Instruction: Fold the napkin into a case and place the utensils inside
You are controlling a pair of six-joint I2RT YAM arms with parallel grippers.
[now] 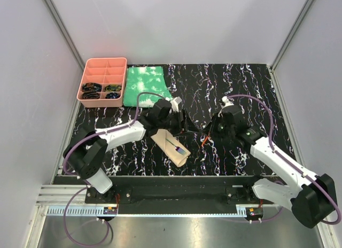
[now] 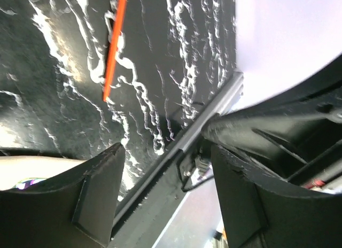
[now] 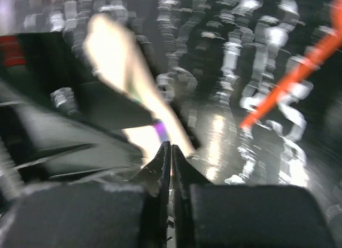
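Note:
A cream folded napkin (image 1: 160, 141) lies on the dark marble table, a utensil with a blue-purple part (image 1: 179, 149) on it. My left gripper (image 1: 189, 128) is open above the table right of it, nothing between its fingers. An orange utensil (image 2: 115, 50) lies on the table in the left wrist view. My right gripper (image 1: 211, 128) hovers at its upper end, close to the left one; in the blurred right wrist view its fingertips appear together, with the orange utensil (image 3: 288, 82) off to their right.
A pink compartment tray (image 1: 104, 63) with dark items stands at back left, beside a green cloth (image 1: 144, 82). The back right and right of the table are clear.

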